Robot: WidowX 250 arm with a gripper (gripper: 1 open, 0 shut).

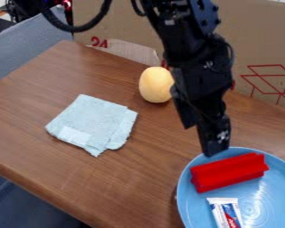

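Observation:
My black gripper [214, 138] points down just above a red block [228, 171], which lies in a blue plate [273, 200] at the lower right. A small white-and-blue tube [224, 212] lies in the plate below the red block. The gripper's fingers are dark and seen side-on, and I see nothing held in them. A folded pale cloth [92, 122] lies on the table at the left, and a yellow egg-shaped object [156, 85] stands behind, left of the arm.
The wooden table [50, 178] has clear room around the cloth. A cardboard box [264, 67] stands at the back. The table's left edge drops to a dark area at the lower left.

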